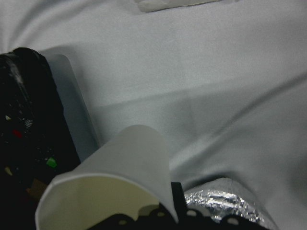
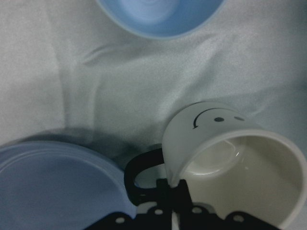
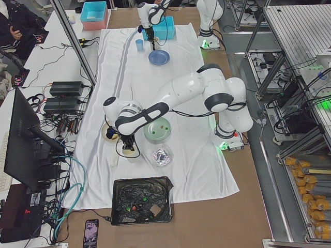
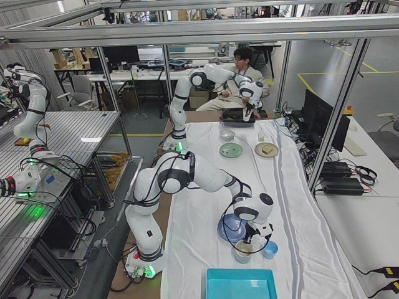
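Note:
A white paper cup [image 1: 120, 155] fills the lower left wrist view, tilted, with my left gripper shut on it; in the camera left view it hangs [image 3: 130, 154] beside the foil bowl [image 3: 161, 155]. My right gripper is shut at the rim and black handle of a white smiley mug [image 2: 211, 120], which stands beside a blue plate [image 2: 57, 187] and a blue cup [image 2: 158, 28]. In the camera right view the mug [image 4: 243, 254] is partly behind that gripper.
A black-lined bin [image 3: 142, 217] lies at the near end, a turquoise tray [image 4: 240, 286] at the other. A green plate [image 3: 158, 130] and a tan plate with a yellow item [image 4: 267, 150] are near the left gripper. The cloth's middle is clear.

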